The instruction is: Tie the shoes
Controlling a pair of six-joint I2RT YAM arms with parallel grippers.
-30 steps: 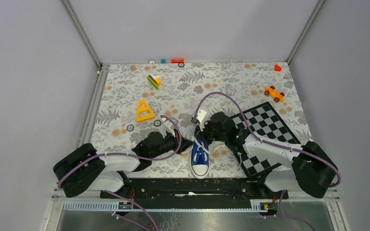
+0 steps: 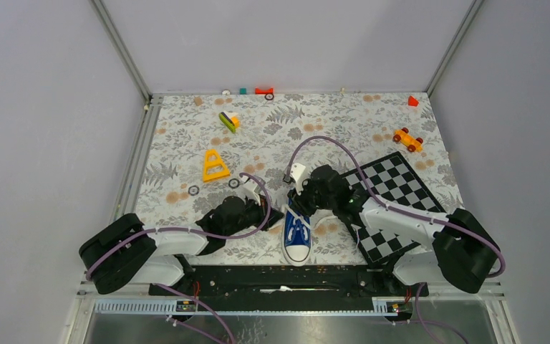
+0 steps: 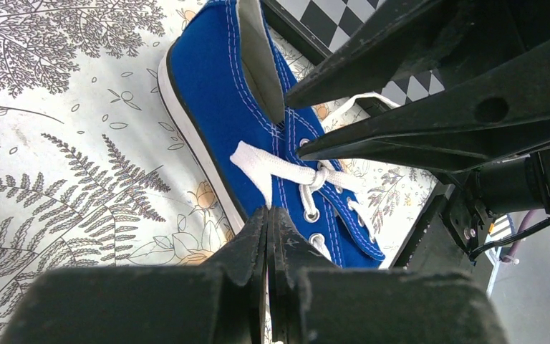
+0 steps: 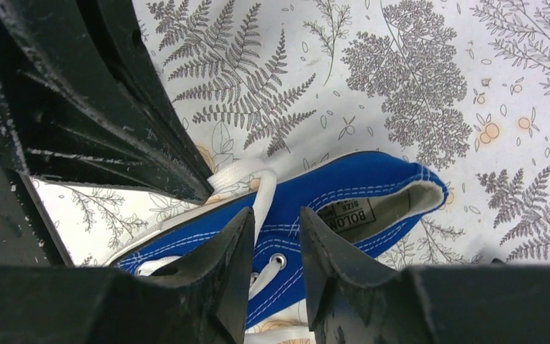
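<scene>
The blue canvas shoe (image 2: 297,242) stands on the patterned sheet, toe toward the front edge, its white lace (image 3: 322,175) crossed in a small knot over the tongue. One lace end forms a bent strand (image 4: 263,197) that runs to the tips of my left gripper. That gripper is shut on this strand at the shoe's left side. My right gripper is part open above the shoe's opening and upper eyelets. A gap shows between its fingers, and the bent strand passes by one of them, apparently not gripped.
A checkered board (image 2: 394,190) lies right of the shoe, under the right arm. Behind the left arm are a yellow frame piece (image 2: 215,166) and small rings (image 2: 193,190). An orange toy car (image 2: 408,140) sits at back right. The back middle is free.
My right gripper has moved very slightly left over the shoe. The left arm has hardly moved, and the shoe stays in place.
</scene>
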